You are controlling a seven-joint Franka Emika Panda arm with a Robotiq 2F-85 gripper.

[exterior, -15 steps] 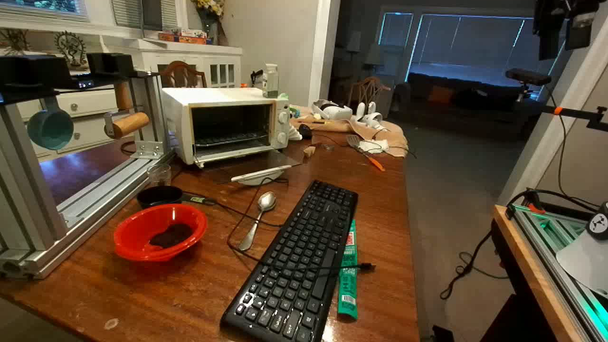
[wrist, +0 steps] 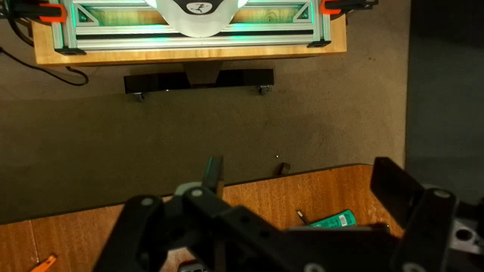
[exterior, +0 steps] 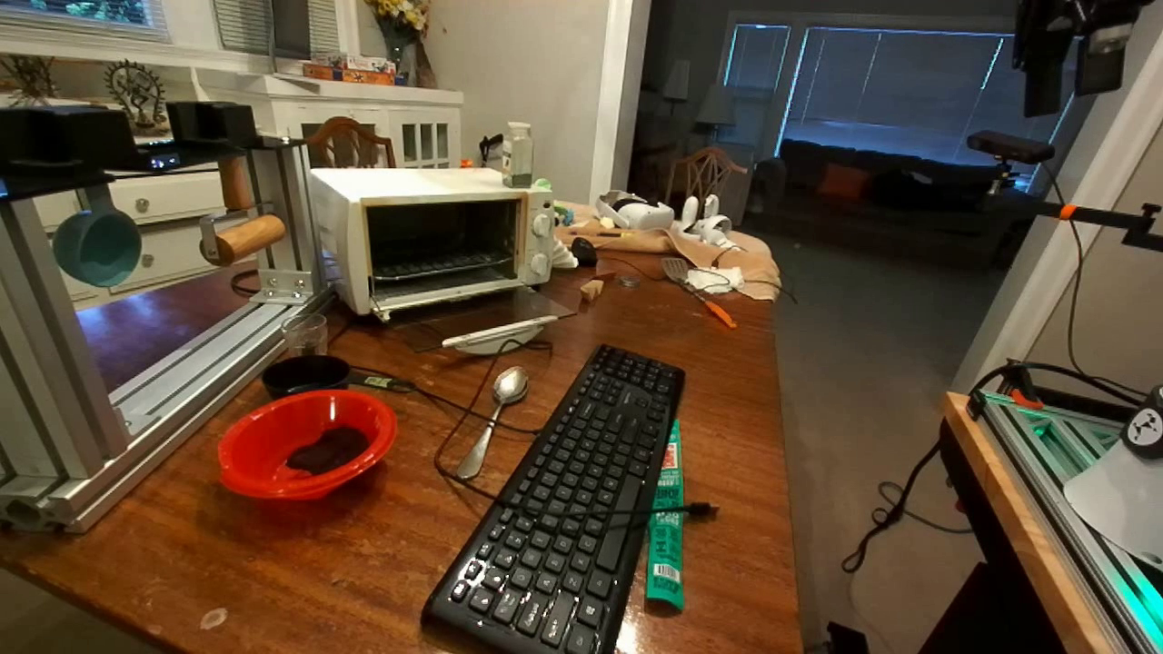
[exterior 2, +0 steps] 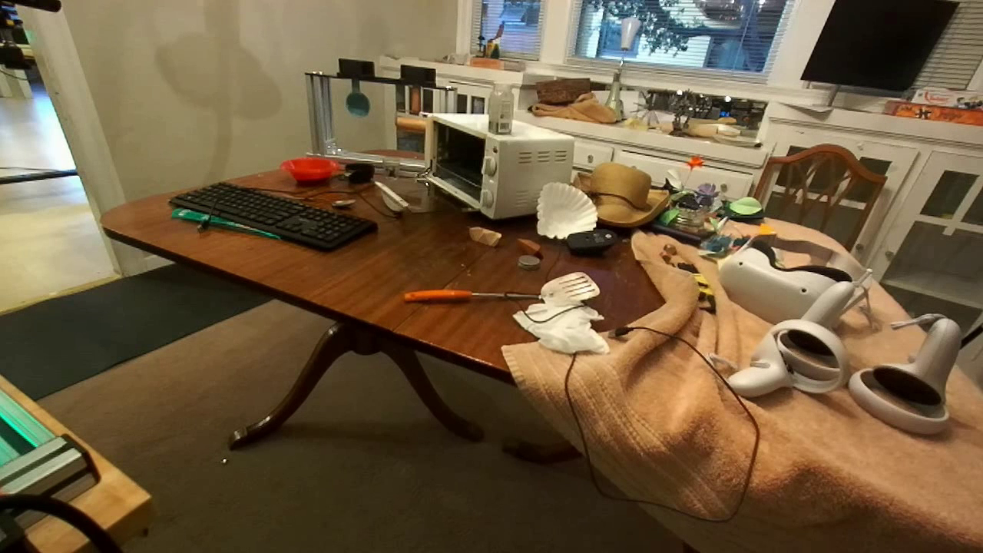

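Observation:
My gripper stands open in the wrist view, its two black fingers far apart with nothing held between them. It is high up; past it show the floor and the table's edge. Dark parts of the arm (exterior: pixel 1074 54) hang at the top right of exterior view 1. On the wooden table lie a black keyboard (exterior: pixel 567 501), a green packet (exterior: pixel 665 534) along its side, and a metal spoon (exterior: pixel 496 420). A red bowl (exterior: pixel 245 458) with something dark inside sits to the left, beside a black bowl (exterior: pixel 305 374).
A toaster oven (exterior: pixel 436 185) stands with its door down. A metal frame (exterior: pixel 202 360) holds hanging utensils. A black cable (exterior: pixel 469 496) crosses the keyboard. An orange-handled spatula (exterior 2: pixel 442 296) and a towel (exterior 2: pixel 663 424) with headset gear occupy the far end. The table's front left is clear.
The dark arm parts at the top right of exterior view 1 have shifted very slightly to the left. Everything on the table stays in place.

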